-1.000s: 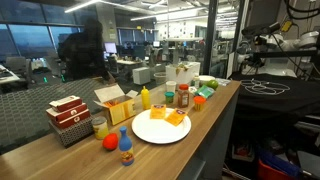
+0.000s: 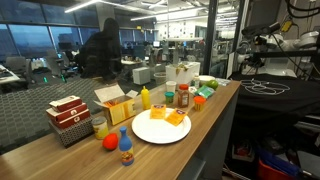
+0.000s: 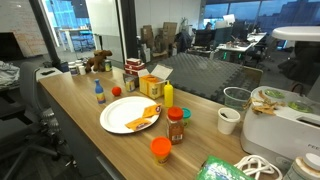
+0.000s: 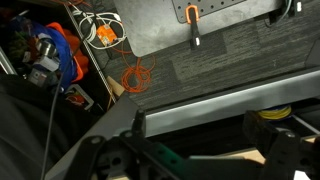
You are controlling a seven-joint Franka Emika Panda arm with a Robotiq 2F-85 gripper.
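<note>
In the wrist view my gripper stands open, its two dark fingers wide apart and nothing between them. Beneath it are a dark floor, a metal rail and cables, with no tabletop objects. On the wooden table, a white plate (image 2: 160,127) carries orange pieces (image 2: 177,117). Around it are a blue bottle (image 2: 126,150), a red ball-like item (image 2: 111,142), a yellow bottle (image 2: 145,98), a red-lidded jar (image 3: 175,125) and an orange cup (image 3: 161,149). Neither exterior view clearly shows the gripper.
An open yellow box (image 2: 116,104) and stacked red boxes (image 2: 68,110) stand along the table's back. A green packet (image 3: 221,170), a white cup (image 3: 228,120) and a white bin (image 3: 283,125) crowd the other end. Bare wood lies in front of the boxes.
</note>
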